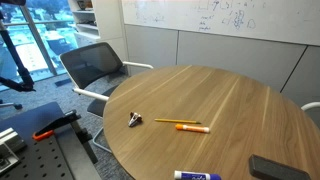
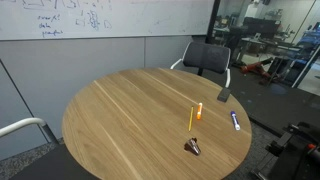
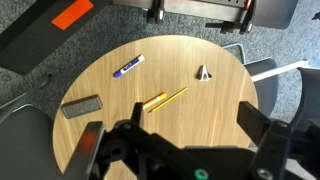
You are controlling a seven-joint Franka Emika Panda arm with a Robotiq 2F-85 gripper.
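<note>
High over a round wooden table [image 3: 140,135], my gripper is open, its two black fingers wide apart at the bottom of the wrist view with nothing held. Several small things lie apart on the tabletop: a blue-and-white marker [image 3: 129,66], an orange marker [image 3: 154,101], a yellow pencil [image 3: 174,99] close beside it, and a dark grey eraser-like block [image 3: 82,106]. A small black-and-white object [image 3: 203,73] sits by itself; in exterior view 1 this small object [image 1: 135,119] is nearest the chair side. The gripper cannot be made out in either exterior view.
An office chair [image 1: 92,66] stands against the table's edge. The robot's black base stand [image 1: 60,148] adjoins it, with an orange item [image 1: 44,135] on top. A whiteboard [image 2: 90,22] lines the wall. Much of the wooden top is bare.
</note>
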